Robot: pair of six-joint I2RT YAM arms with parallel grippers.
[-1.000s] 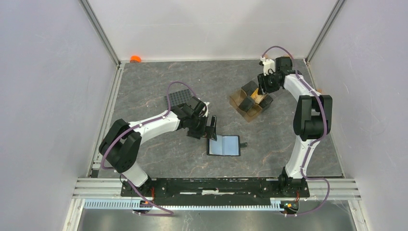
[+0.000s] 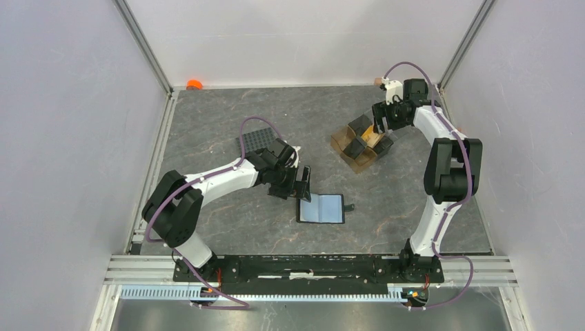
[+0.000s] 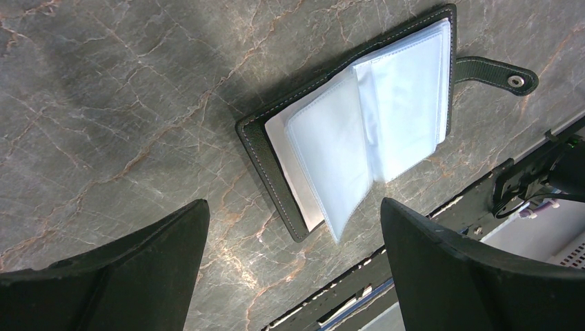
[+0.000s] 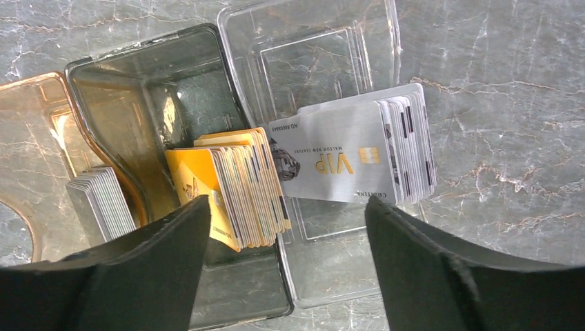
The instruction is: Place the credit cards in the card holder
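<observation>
The card holder (image 2: 321, 208) lies spread on the table near the front, its whitish sleeves (image 3: 407, 103) showing and its black snap strap pointing right. Over its left end my left gripper stands open and empty. My right gripper is over the card boxes at the back right, fingers apart, with no card gripped. Silver VIP cards (image 4: 324, 148) lean in a clear box, seen between the right fingers. Yellow cards (image 4: 200, 186) stand in the dark box beside it, partly behind a finger. Grey-edged cards (image 4: 103, 203) sit in the amber box.
A clear box (image 4: 314, 55), a dark box (image 4: 148, 62) and an amber box (image 4: 34, 103) stand side by side. A dark grid pad (image 2: 256, 140) lies behind the left arm. An orange object (image 2: 194, 84) is at the back left. Mid-table is mostly bare.
The right gripper's fingers have spread apart, and it has shifted slightly right over the boxes. The boxes have shifted a little right over the last second. The left arm and card holder look unmoved.
</observation>
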